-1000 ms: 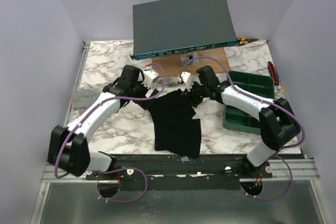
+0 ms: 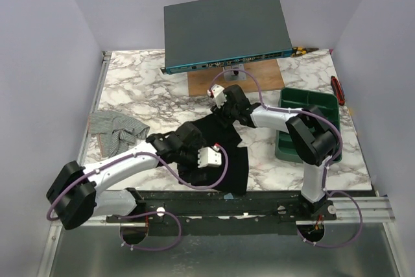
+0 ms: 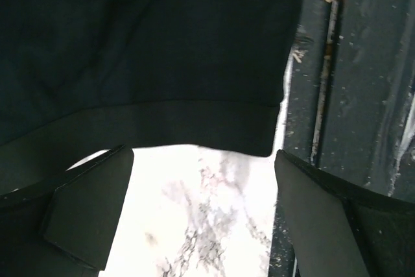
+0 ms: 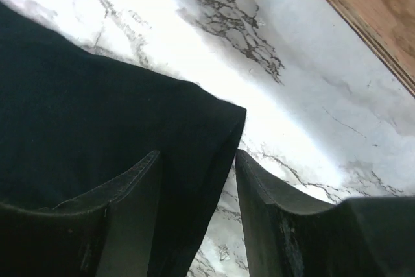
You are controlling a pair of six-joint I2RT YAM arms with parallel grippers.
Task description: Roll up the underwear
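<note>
The black underwear lies spread on the marble worktop at the front middle. My left gripper is over its front left part; in the left wrist view its open fingers face the straight hemmed edge and corner, nothing between them. My right gripper is at the far corner of the cloth, where in the right wrist view the fingers stand part open, one over the fabric and one beside its edge.
A network switch on a wooden stand is at the back, a green bin at the right, a striped cloth at the left. The dark table edge runs along the front.
My left gripper has swung from the upper left down to the cloth's front part. My right gripper has moved a little left and up toward the far corner.
</note>
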